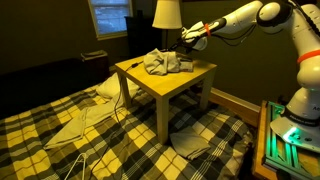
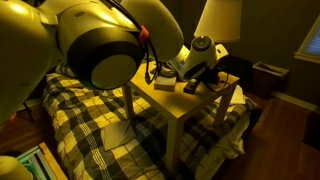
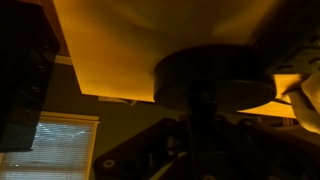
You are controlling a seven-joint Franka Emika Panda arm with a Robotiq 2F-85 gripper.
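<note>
At the back of the light wooden table [image 1: 205, 73], my gripper [image 1: 178, 45] is low beside the lamp [image 1: 167, 14], at the end of the outstretched arm. In the wrist view a dark round base [image 3: 205, 77] rests on the pale tabletop, and the dark gripper overlaps its lower edge. The fingers look shut, with nothing visible between them; whether they touch the base cannot be seen. A crumpled grey cloth [image 1: 162, 63] lies on the table in front of the gripper. The second exterior view has the arm covering much of the table.
A plaid-covered bed [image 1: 60, 125] fills the floor side left of the table, with grey cloths [image 1: 80, 127] on it. A cord hangs from the table's left edge. Small objects, among them a pale box [image 2: 165, 83], crowd the tabletop near the arm.
</note>
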